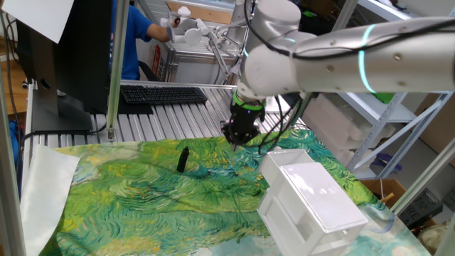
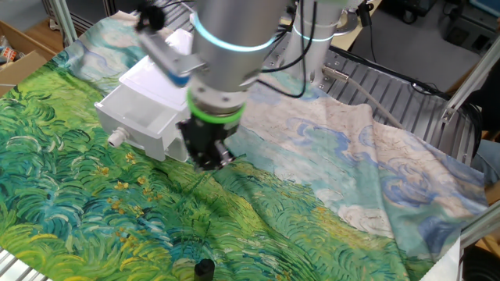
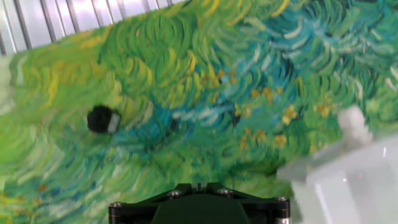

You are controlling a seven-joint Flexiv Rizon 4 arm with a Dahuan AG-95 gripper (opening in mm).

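A black cylindrical object (image 1: 183, 160) stands on the painted cloth; the wrist view shows the same black object (image 3: 101, 119) at left, seen from above. The white cabinet (image 1: 323, 195) has its top drawer (image 2: 139, 117) pulled out, and the part of the drawer's inside that shows looks empty. My gripper (image 1: 240, 141) hangs above the cloth, between the black object and the cabinet, apart from both. In the wrist view the gripper has its fingers together at the bottom edge, with nothing visible between them.
A white drawer knob (image 3: 353, 121) juts out at the right of the wrist view. The cloth is rumpled in places. Behind it lie a keyboard (image 1: 163, 94) and a monitor (image 1: 71, 64) on the slatted table. Open cloth surrounds the black object.
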